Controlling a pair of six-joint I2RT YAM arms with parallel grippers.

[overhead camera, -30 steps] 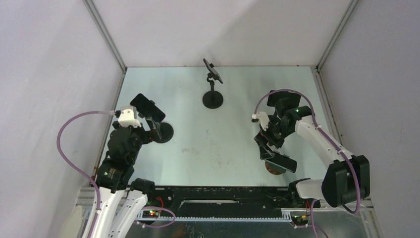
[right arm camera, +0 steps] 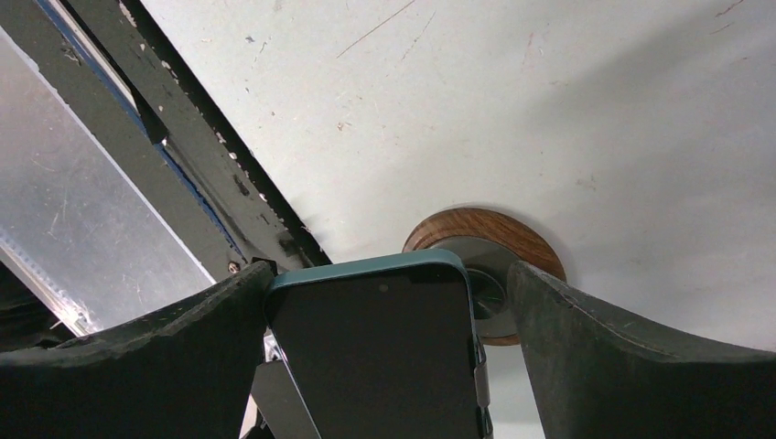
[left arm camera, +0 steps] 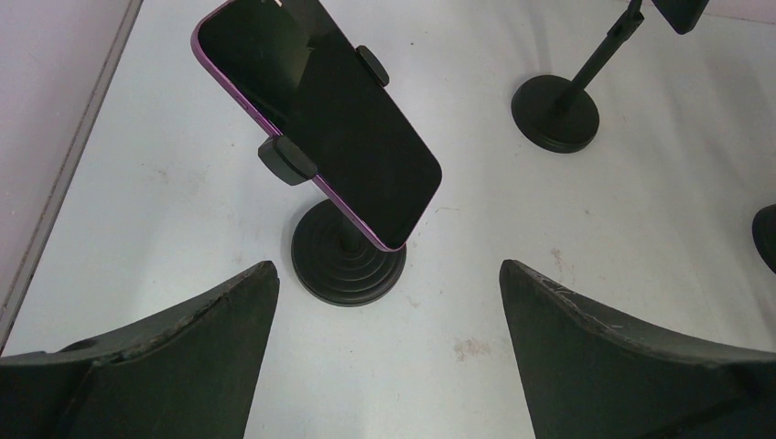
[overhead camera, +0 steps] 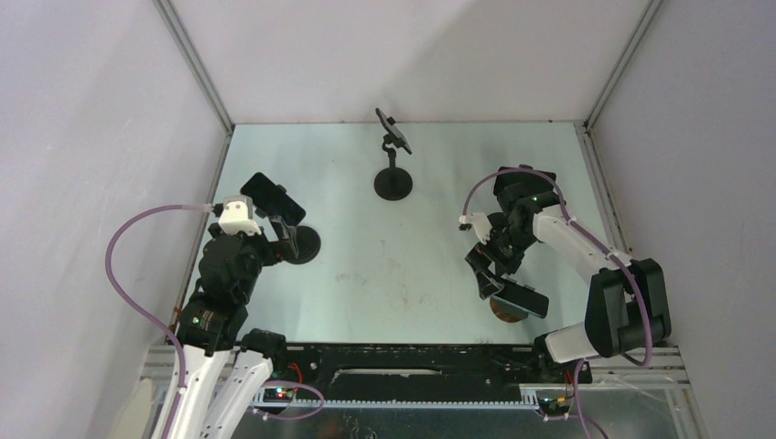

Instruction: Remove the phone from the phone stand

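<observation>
At the front right of the table, a dark phone with a teal edge (right arm camera: pixel 380 347) leans on a stand with a round wooden base (right arm camera: pixel 499 229). My right gripper (overhead camera: pixel 490 273) is open at that phone's end. In the right wrist view the phone lies across the gap between its fingers; whether they touch it cannot be told. On the left, a phone with a purple edge (left arm camera: pixel 320 101) sits clamped in a black stand (left arm camera: pixel 348 265). My left gripper is open and empty, short of that stand.
A third phone (overhead camera: pixel 392 133) tilts on a black stand (overhead camera: pixel 393 183) at the back centre. Another dark phone or its holder (overhead camera: pixel 512 181) is at the back right, partly behind the right arm. Mid-table is clear.
My right arm has shifted slightly left, its elbow swinging inward and its gripper drifting a little left and toward the front. The left arm, phones and stands look unmoved.
</observation>
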